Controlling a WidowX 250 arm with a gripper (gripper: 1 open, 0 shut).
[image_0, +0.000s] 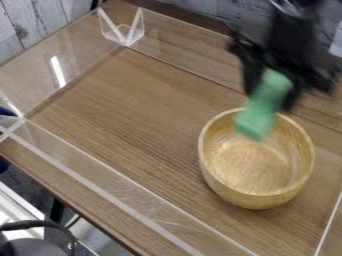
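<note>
My gripper (274, 60), dark and motion-blurred, is in the upper right of the camera view, shut on a green object (267, 105). The green object hangs over the back part of a round wooden bowl (247, 175) on the right side of the table; its lower end is blurred, and I cannot tell its exact height. The bowl shows nothing inside.
A clear plastic piece (123, 28) stands at the back left. The wooden table (120, 110) is mostly bare in the middle and left. Clear strips run along its left side, and a black cable (40, 225) lies at the lower left.
</note>
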